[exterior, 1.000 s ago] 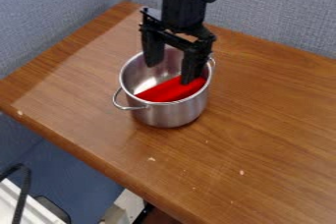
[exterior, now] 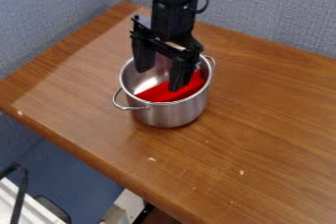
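A steel pot point(exterior: 163, 112) with two loop handles stands on the wooden table point(exterior: 250, 149). A red object point(exterior: 178, 91) lies inside it. My black gripper point(exterior: 164, 61) is over the pot, open, with its fingers reaching down to about the rim, one at the left and one at the right. I cannot tell whether they touch the red object.
Bare table surrounds the pot, with much free room to the right and front. Grey padded walls point(exterior: 276, 2) stand behind and at the left. The table's left edge drops to a blue area at the lower left.
Since a second ago my gripper has shifted slightly left and changed its angle. The pot and red object look unmoved.
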